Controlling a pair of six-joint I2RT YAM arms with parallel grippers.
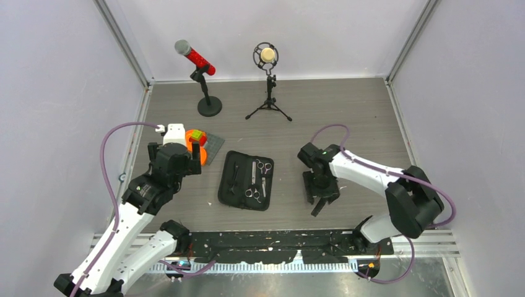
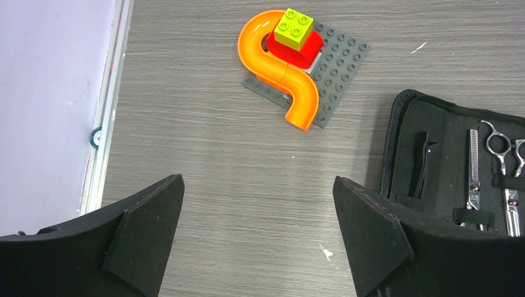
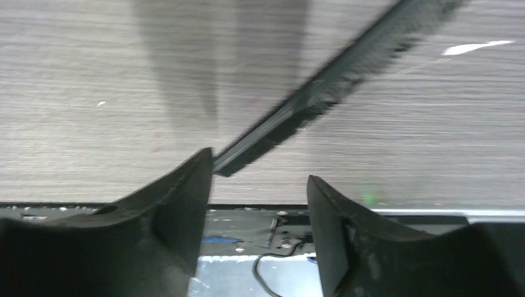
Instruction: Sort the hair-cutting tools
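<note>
A black comb [image 3: 297,105] lies slantwise on the table in the right wrist view. Its near end is close to the left fingertip of my right gripper, whose fingers stand apart with no object clearly held between them. From above, the comb's end [image 1: 319,207] peeks out below that gripper; the rest is covered. The open black case [image 1: 226,189] lies left of it, holding a black clip-like tool [image 2: 421,166], toothed scissors [image 2: 474,167] and plain scissors [image 2: 511,201]. Over bare table, left of the case, my left gripper is open and empty.
An orange, red and yellow-green block toy on a grey baseplate [image 2: 340,68] lies up and left of the case. A red microphone [image 1: 199,60] and a round microphone on a tripod [image 1: 269,93] stand at the back. Right of the tripod the table is clear.
</note>
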